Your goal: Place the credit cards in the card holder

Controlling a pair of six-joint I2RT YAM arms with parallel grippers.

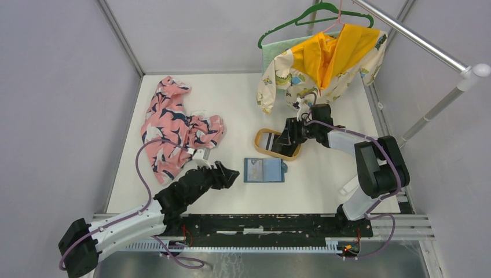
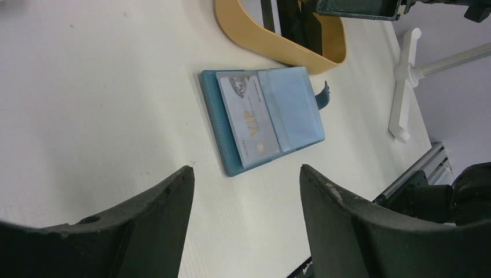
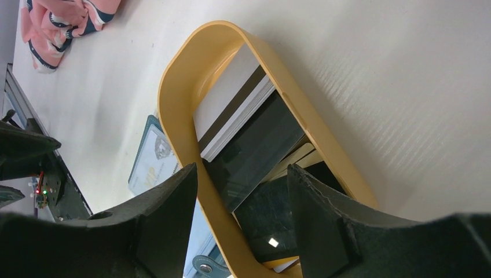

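The blue card holder (image 2: 215,124) lies unfolded on the table, a pale card (image 2: 249,119) in its left half and a clear sleeve (image 2: 292,107) on its right. Behind it a tan oval box (image 3: 176,124) holds several cards; a dark card (image 3: 255,153) and another black card (image 3: 269,220) lie in it beside white ones. My right gripper is above that box, fingers apart with nothing held between them. To the left of the holder my left gripper stands open and empty over bare table.
A pink patterned cloth (image 1: 168,127) covers the left side of the table. Yellow and printed clothing (image 1: 324,61) hangs from a pink hanger at the back right. A white stand foot (image 2: 403,87) sits at the right. Bare table lies around the card holder.
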